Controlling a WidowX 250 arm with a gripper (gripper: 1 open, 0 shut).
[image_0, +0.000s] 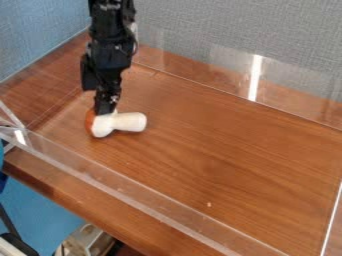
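Observation:
My black gripper (104, 100) hangs over the left part of the wooden surface, just above a white mushroom-like toy (127, 122) with an orange part at its left end. The toy lies on its side. The fingertips are at or just over its left end; whether they touch it I cannot tell. The fingers are open, though small in this view.
Clear low walls border the wooden surface (227, 170). The right and middle of the surface are free. A blue area with some metal parts shows below the near left edge.

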